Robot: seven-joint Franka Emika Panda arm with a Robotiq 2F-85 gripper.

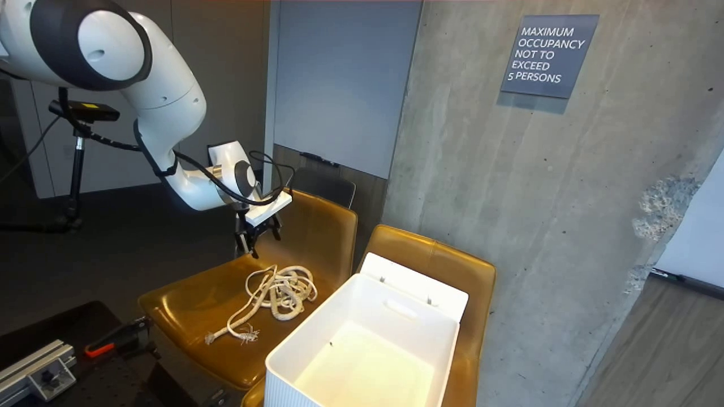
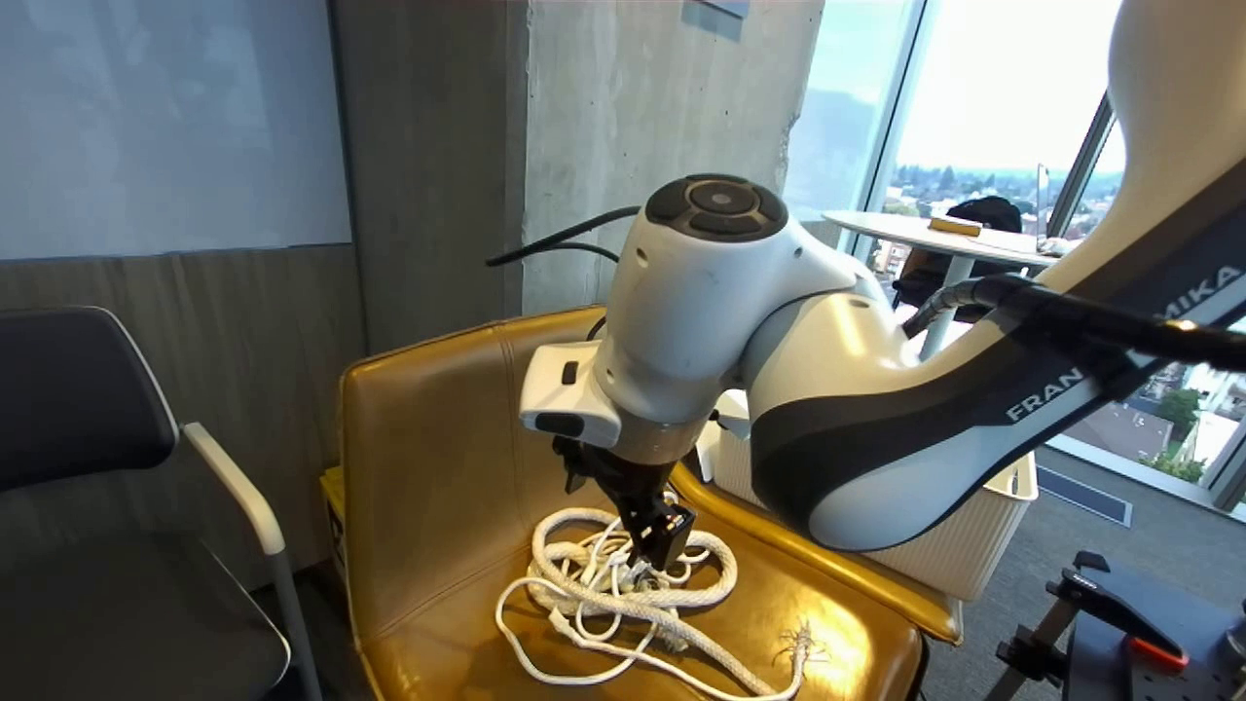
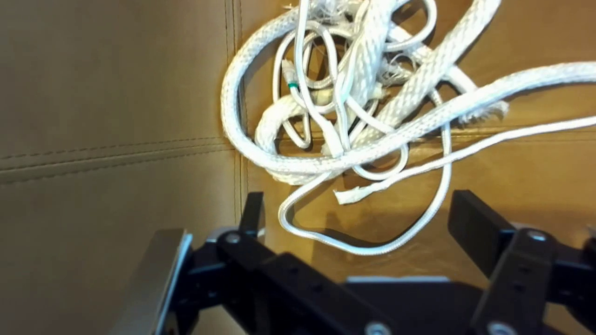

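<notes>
A tangled heap of white rope (image 1: 285, 294) lies on the seat of a tan leather chair (image 1: 197, 298), one frayed end trailing toward the seat's front edge. Above the seat and apart from the rope hangs my gripper (image 1: 266, 243), its fingers spread. Up close in the wrist view, thick braided rope (image 3: 430, 127) and thinner cords overlap in loops beyond the fingers. One thin cord loop (image 3: 357, 249) reaches toward the space between the black fingertips, but nothing is gripped. In the second exterior view the gripper (image 2: 654, 532) hides part of the rope heap (image 2: 584, 572).
An empty white bin (image 1: 366, 346) stands on the neighbouring chair (image 1: 434, 254), to the right of the rope. The chair's backrest (image 2: 432, 456) rises close beside the gripper. A dark bench with a clamp (image 1: 119, 339) is at the front left.
</notes>
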